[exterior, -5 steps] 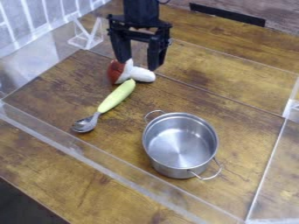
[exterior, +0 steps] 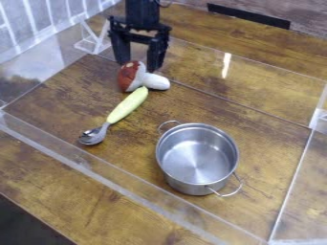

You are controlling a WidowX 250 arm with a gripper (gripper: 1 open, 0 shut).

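My black gripper [exterior: 138, 53] hangs at the top centre over a red-capped toy mushroom [exterior: 129, 77] with a white stem, its fingers pointing down; whether they hold anything is unclear. A spoon [exterior: 94, 135] with a pale yellow-green handle lies diagonally below the mushroom. A steel pot [exterior: 197, 159] with two wire handles stands at the lower right.
The wooden table [exterior: 71, 187] has clear walls along its left, front and right sides. Bare wood fills the area right of the mushroom and the front left.
My gripper has shifted a little left from where it was, over the mushroom. The mushroom, spoon and pot show little or no movement.
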